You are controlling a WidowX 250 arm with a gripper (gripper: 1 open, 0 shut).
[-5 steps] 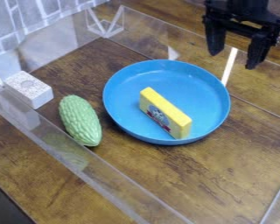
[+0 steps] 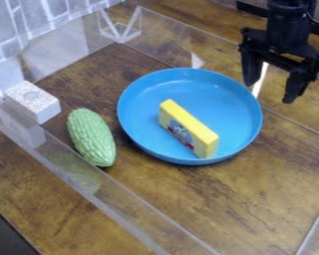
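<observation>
A black gripper (image 2: 274, 62) hangs at the upper right, above and behind a blue plate (image 2: 229, 98); whether its fingers are open or shut is hard to make out. On the plate lies a yellow box (image 2: 189, 130) with a printed blue side. A green bitter melon (image 2: 91, 136) lies on the wooden table to the left of the plate. A white speckled block (image 2: 32, 101) sits at the far left.
Clear plastic walls run along the back and the lower left of the wooden surface. The front right of the surface is bare. A pale strip stands behind the plate, below the gripper.
The gripper has shifted slightly to the right over the last second. The plate, box, melon and block have not moved.
</observation>
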